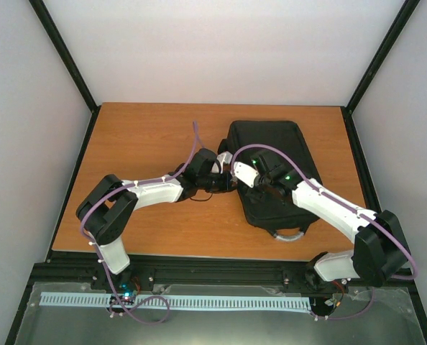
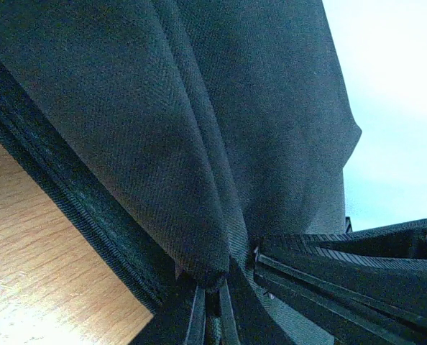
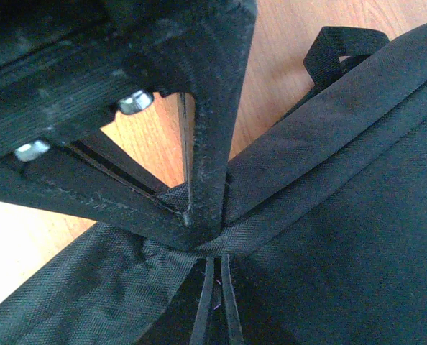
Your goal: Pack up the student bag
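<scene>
The black student bag (image 1: 271, 136) lies on the right half of the wooden table. My left gripper (image 1: 232, 182) is at its left side; in the left wrist view its fingertips (image 2: 200, 309) are together at the lower edge of a fold of black fabric (image 2: 127, 122), and whether cloth is pinched there is hard to tell. My right gripper is shut against the bag's fabric (image 3: 343, 237) near that same side, with no object visible between its fingers. The two grippers are very close together, and each shows in or beside the other's wrist view.
The wooden table (image 1: 149, 129) is clear on the left and behind my left arm. A handle (image 1: 289, 236) sticks out at the bag's front, and a strap loop (image 3: 325, 50) shows in the right wrist view. Walls and frame bars surround the table.
</scene>
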